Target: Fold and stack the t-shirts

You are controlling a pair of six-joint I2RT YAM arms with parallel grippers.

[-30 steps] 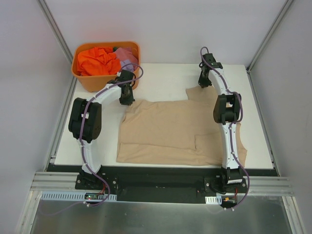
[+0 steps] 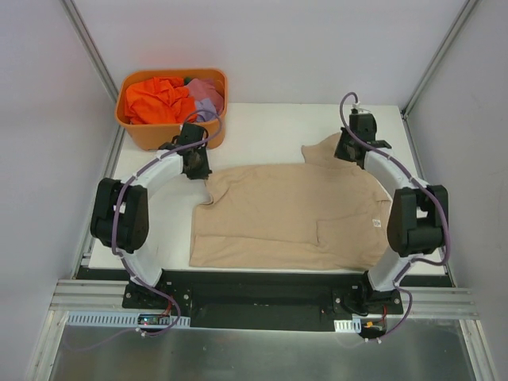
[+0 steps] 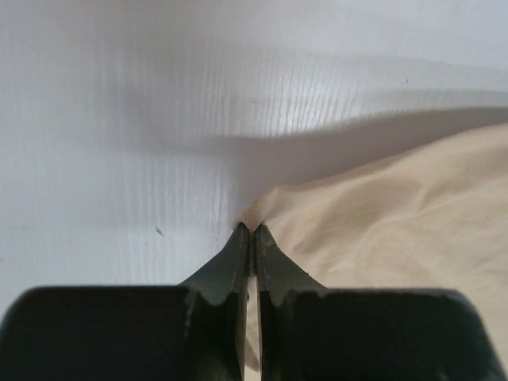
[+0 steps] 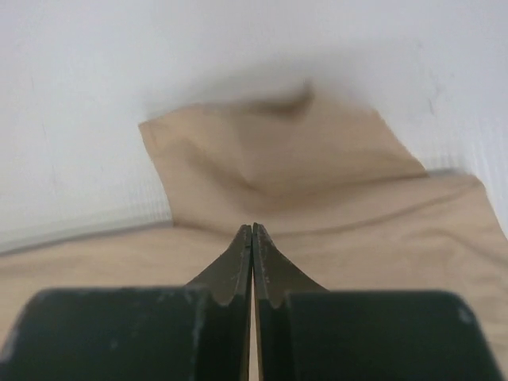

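The beige T-shirt (image 2: 270, 202) lies spread over the table, its far left corner pinched by my left gripper (image 2: 208, 176). In the left wrist view the cloth (image 3: 341, 214) rises to the tips of the shut left fingers. Over the shirt's far right part, my right gripper (image 2: 341, 159) is shut with nothing between its fingertips. Ahead of those tips, the right wrist view shows the shirt's sleeve corner (image 4: 190, 151) on the table, outside the fingers; part of its edge is blurred.
An orange basket (image 2: 143, 136) holding orange (image 2: 159, 99), pink and lavender cloth stands at the back left, close to my left arm. White table (image 2: 270, 131) is bare behind the shirt and along its left side.
My right gripper has moved right and toward the near side, away from the sleeve corner, which stays behind. My left gripper has shifted slightly left and nearer, drawing the cloth corner along.
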